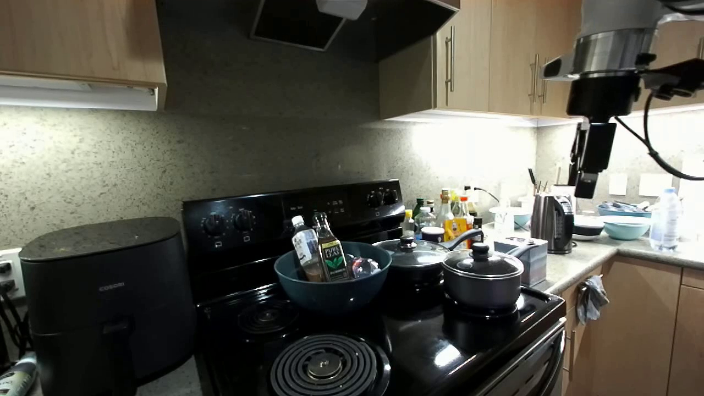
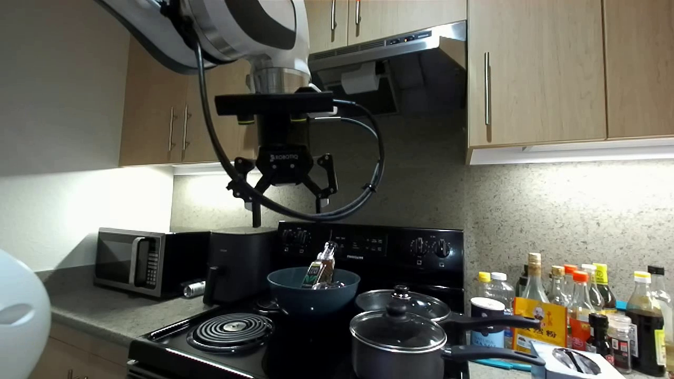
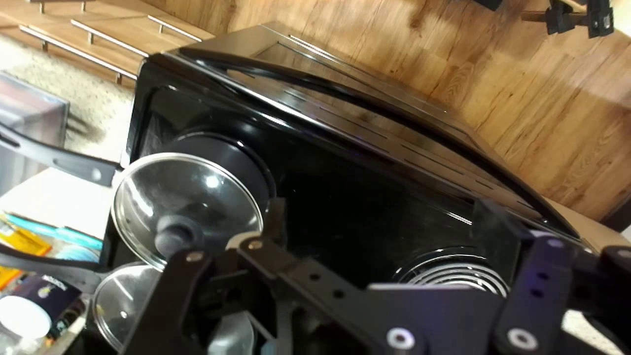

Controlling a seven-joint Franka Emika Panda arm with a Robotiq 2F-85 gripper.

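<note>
High above the stove, my gripper (image 2: 287,218) hangs open, its fingers spread wide with nothing between them. From the side, in exterior view 1, the gripper (image 1: 586,185) appears at the upper right. On the stove's back left rests a dark teal bowl (image 1: 340,300). Two bottles lean inside it: a clear one with a white label (image 1: 305,247) and a tea bottle with a dark label (image 1: 334,257), along with a clear plastic item (image 1: 364,267). In the wrist view my fingers frame the dark stovetop (image 3: 349,201); the bowl is mostly hidden there by the gripper.
A lidded saucepan (image 1: 483,280) and a lidded pan (image 2: 410,300) occupy the stove's right side, handles pointing right. The front left coil (image 1: 323,366) is bare. A black air fryer (image 1: 109,297) stands left of the stove. Sauce bottles (image 2: 578,303) crowd the right counter.
</note>
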